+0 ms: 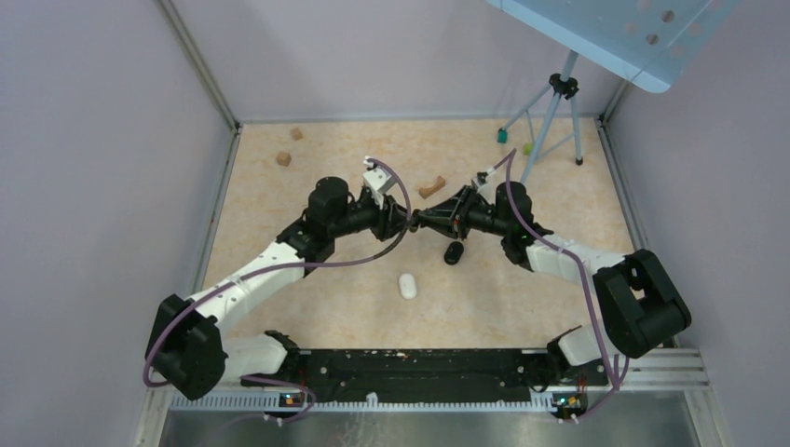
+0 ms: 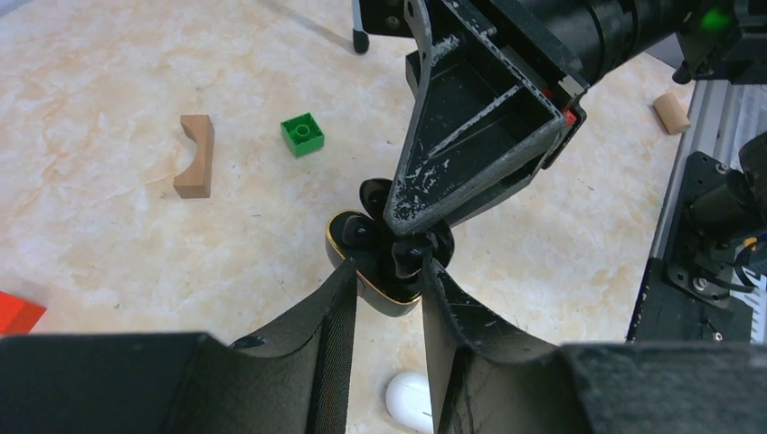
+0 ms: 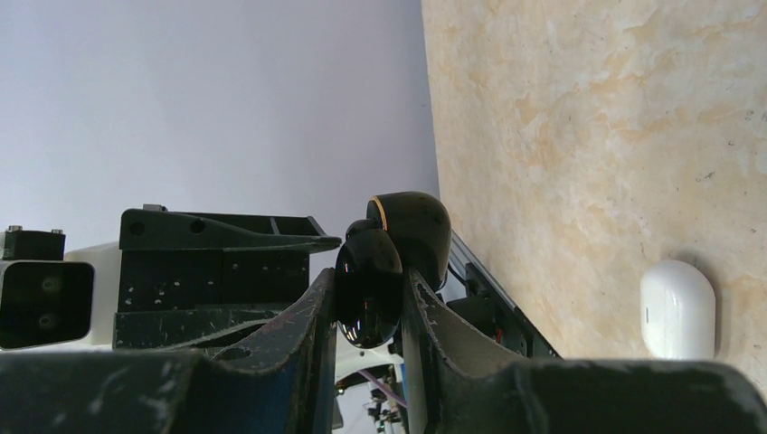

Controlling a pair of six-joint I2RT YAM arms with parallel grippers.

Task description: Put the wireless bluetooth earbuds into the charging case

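A black earbud case (image 2: 375, 276) with orange-trimmed rim is held up between both arms, with dark earbuds (image 2: 360, 232) in its cavities. My right gripper is shut on it, its fingers pinching the open lid. My left gripper faces the case from the near side, fingers part open with a narrow gap, apparently just clear of it or barely at it; contact is hard to tell. In the top view both grippers meet near the middle of the table (image 1: 335, 307).
Below lie a white rounded object (image 1: 407, 286) and a black oblong one (image 1: 454, 252). A wooden arch (image 2: 199, 158), green brick (image 2: 302, 134) and red block (image 2: 16, 314) lie behind. A tripod (image 1: 559, 102) stands at back right.
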